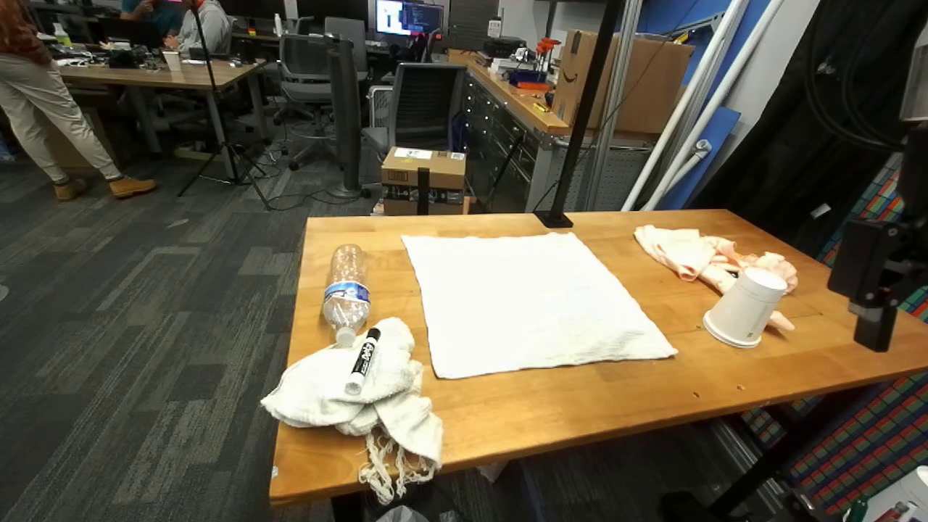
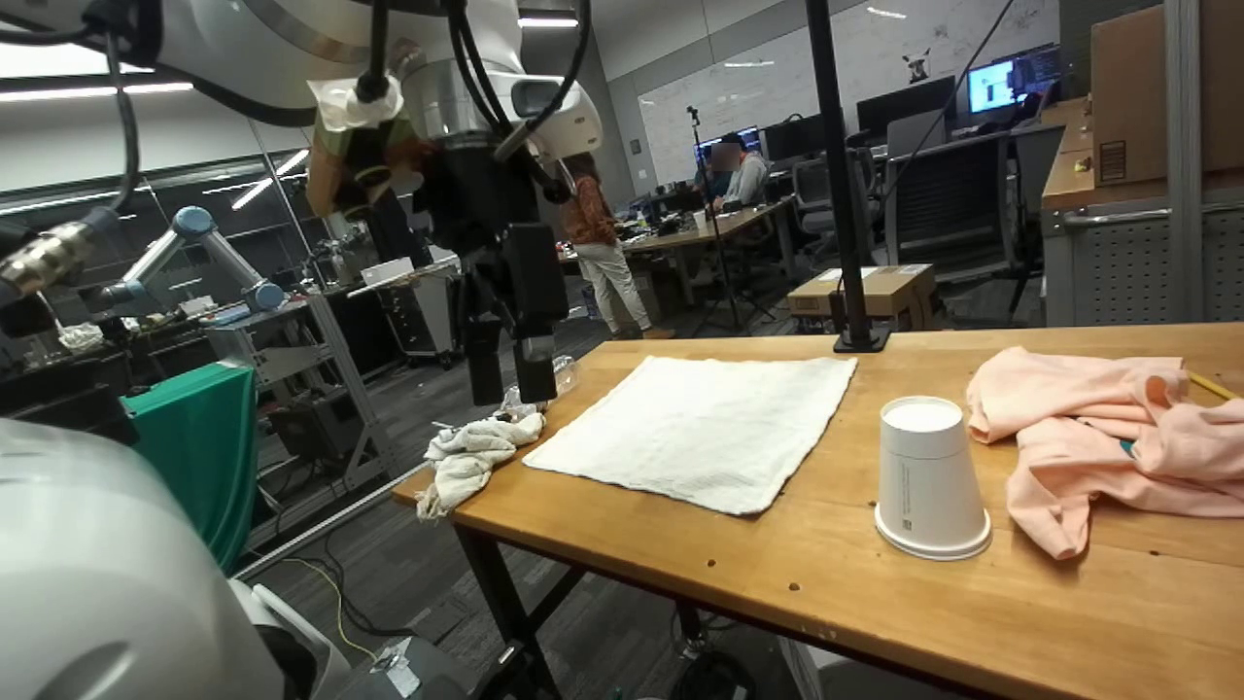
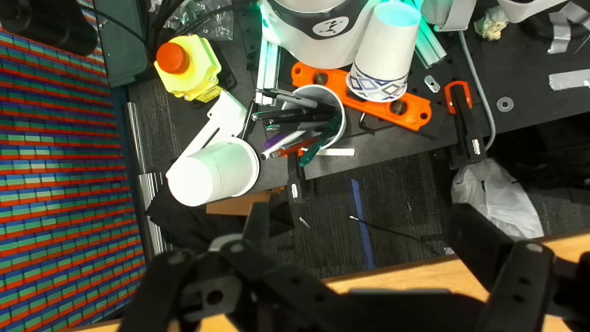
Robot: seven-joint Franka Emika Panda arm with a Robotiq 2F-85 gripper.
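My gripper stands open, its two black fingers wide apart with only the floor visible between them. In exterior view 2 the gripper (image 2: 513,391) hangs in the air off the table's near side. A white towel (image 1: 531,300) lies spread flat on the wooden table. Left of it, a crumpled off-white cloth (image 1: 322,387) with a fringe hangs slightly over the edge, and a black-and-white marker (image 1: 362,361) rests on it. A clear plastic bottle (image 1: 347,291) lies on its side, its cap touching that cloth. To the right, a white paper cup (image 2: 930,484) stands upside down beside a rumpled pink cloth (image 2: 1096,432).
A black post (image 1: 570,122) rises from the table's far edge. Below my wrist camera, a dark bench carries a cup of pens (image 3: 340,113), a white cup (image 3: 221,168) and a yellow box with a red button (image 3: 188,66). Bare wood shows along the table's front.
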